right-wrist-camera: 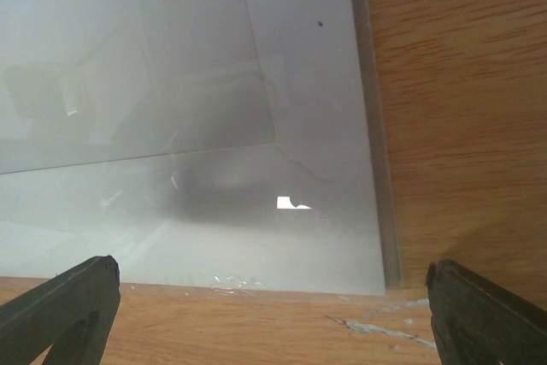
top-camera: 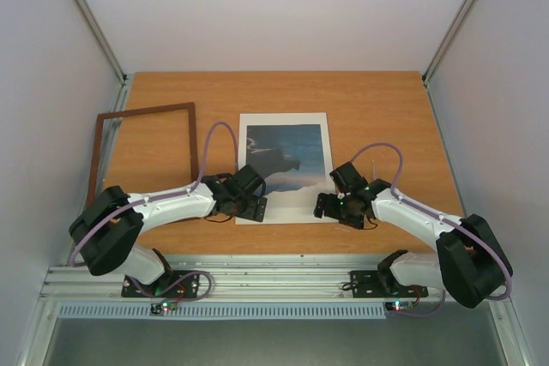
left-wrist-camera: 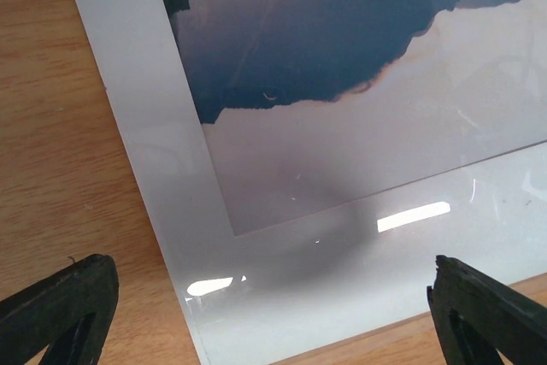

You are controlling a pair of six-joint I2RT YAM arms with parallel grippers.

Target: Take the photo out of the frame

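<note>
The photo (top-camera: 287, 156), a dark blue mountain picture, lies flat in its white mat (top-camera: 329, 143) under a shiny clear sheet, mid-table. Off to the left rests the empty brown wooden frame (top-camera: 192, 130), apart from it. At the mat's near left corner, my left gripper (top-camera: 261, 209) is open; in the left wrist view its fingers (left-wrist-camera: 73, 305) stand wide on either side of that corner. My right gripper (top-camera: 320, 206) is open at the near right corner, its fingers (right-wrist-camera: 73, 305) spread around the corner with nothing held.
Bare wooden table (top-camera: 386, 117) stretches behind and to the right of the mat. White walls (top-camera: 274, 15) enclose the back and sides. Pale marks (right-wrist-camera: 376, 329) show on the wood near the right corner.
</note>
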